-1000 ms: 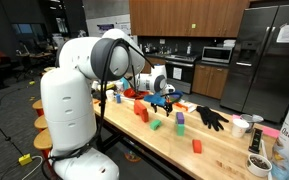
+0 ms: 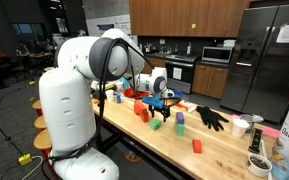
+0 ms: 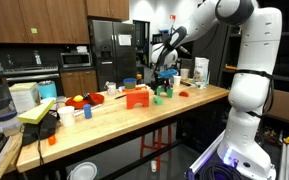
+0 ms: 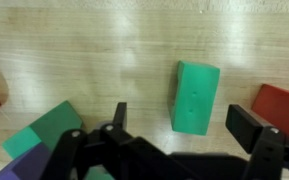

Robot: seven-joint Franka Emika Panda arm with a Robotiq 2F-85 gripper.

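A green block (image 4: 194, 98) lies on the light wooden table in the wrist view, tilted slightly and right of centre between the fingers. Above it, my gripper is open, its dark fingertips apart and nothing held. From exterior view 1 the same block (image 2: 155, 125) appears on the table just in front of the gripper (image 2: 164, 107). In exterior view 2 the gripper (image 3: 161, 82) hangs above the table beside the blocks; contact with any block cannot be told there.
A red block (image 4: 282, 110) lies close on the right in the wrist view. At lower left are another green block (image 4: 56, 124) and a purple one (image 4: 26, 165). A lone red block (image 2: 197, 146) and a black glove (image 2: 213, 118) lie farther along the table.
My gripper has come down somewhat towards the table, above the green block's area. The blocks appear to stay where they were.
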